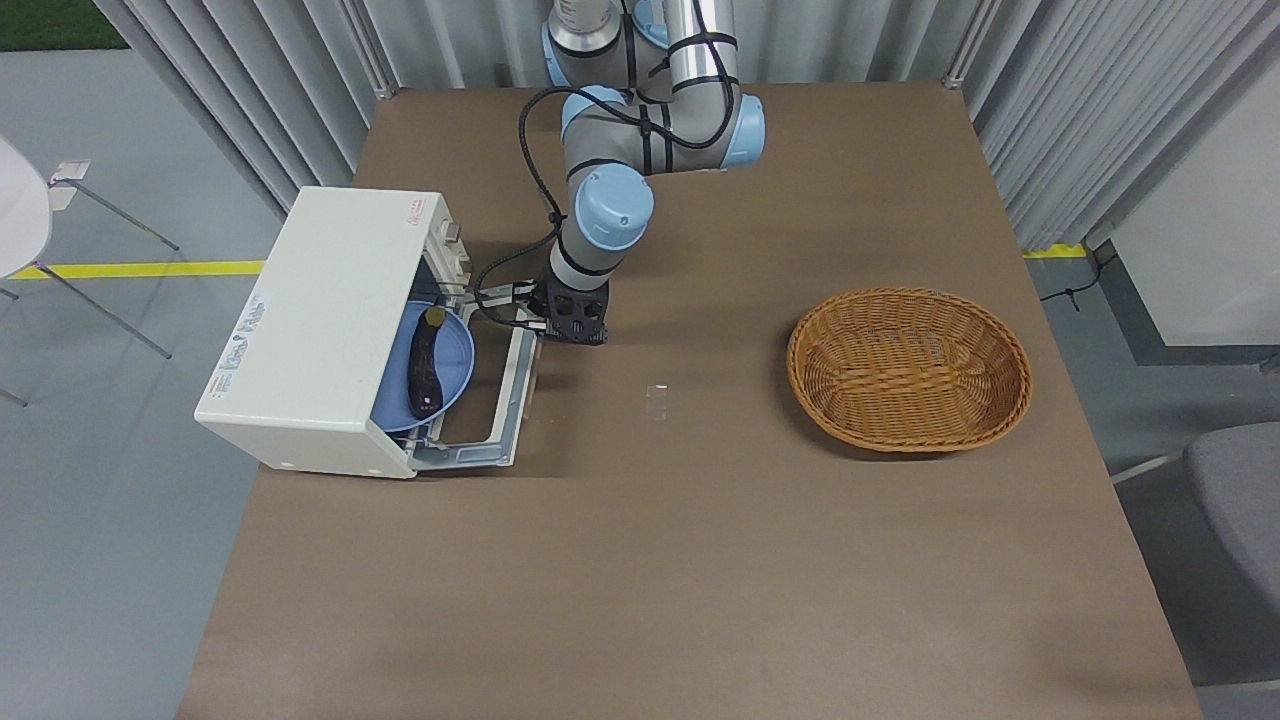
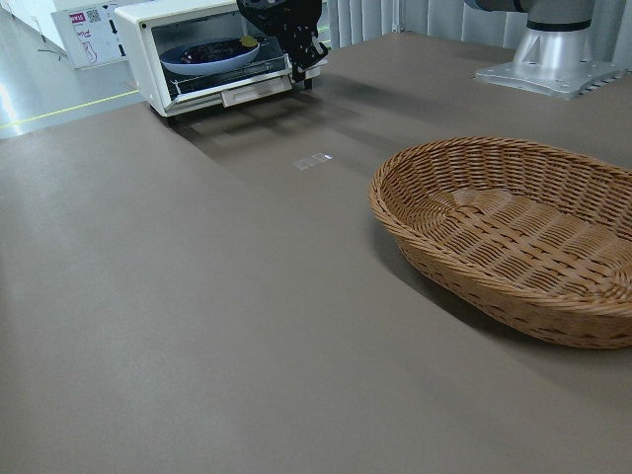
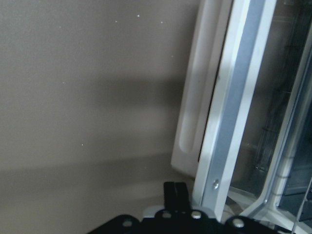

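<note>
The white toaster oven [image 1: 306,318] stands on the left of the table with its glass door [image 1: 516,396] lowered. Inside, a blue plate [image 1: 390,384] holds a dark eggplant [image 1: 423,372]. My gripper is at the door's outer edge, by the silver frame and beige handle [image 3: 195,97], in the wrist view. Its black fingertips sit close together at the frame's end; whether they grip anything is unclear. In the front view it is largely hidden by the wrist housing.
An oval wicker basket [image 1: 908,372] sits on the right side of the brown table [image 1: 720,576]. The middle and front of the table are clear.
</note>
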